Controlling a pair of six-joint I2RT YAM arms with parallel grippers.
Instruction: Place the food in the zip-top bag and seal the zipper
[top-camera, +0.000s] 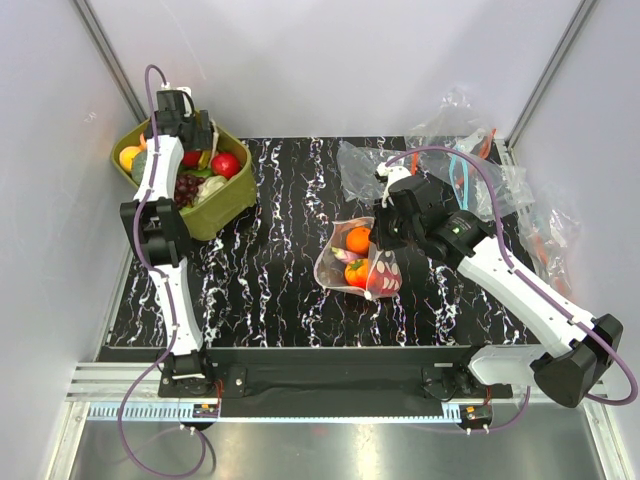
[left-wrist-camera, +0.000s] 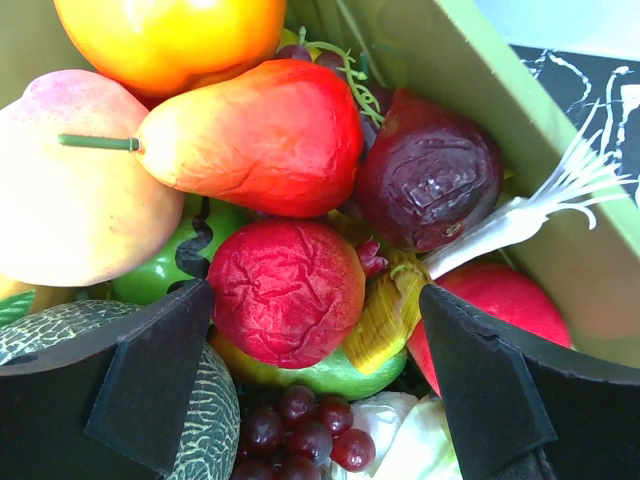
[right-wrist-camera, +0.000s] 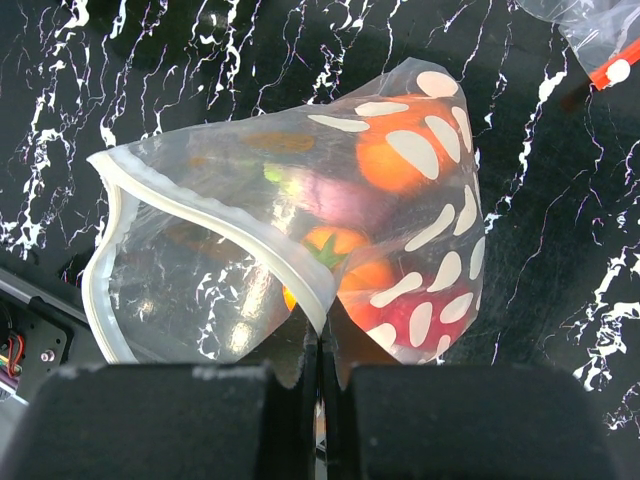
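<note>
In the left wrist view a wrinkled red fruit (left-wrist-camera: 288, 292) lies between the spread fingers of my left gripper, which is open over the food bin (top-camera: 222, 212). Nothing shows gripped there. The clear zip top bag (right-wrist-camera: 230, 140) lies on the table with its mouth spread, its white zipper rim bowed open. Inside it are an orange fruit (top-camera: 359, 240), a purple-pink vegetable (right-wrist-camera: 340, 200) and an orange pepper (top-camera: 357, 271). My right gripper is shut on the bag's rim at one side of the mouth.
A pear (left-wrist-camera: 265, 140), a peach (left-wrist-camera: 75, 180), a dark beet-like piece (left-wrist-camera: 430, 175), grapes (left-wrist-camera: 310, 440) and a netted melon (left-wrist-camera: 205, 420) crowd the bin. Empty plastic bags (top-camera: 460, 120) lie at the back right. Bare table separates bin and open bag.
</note>
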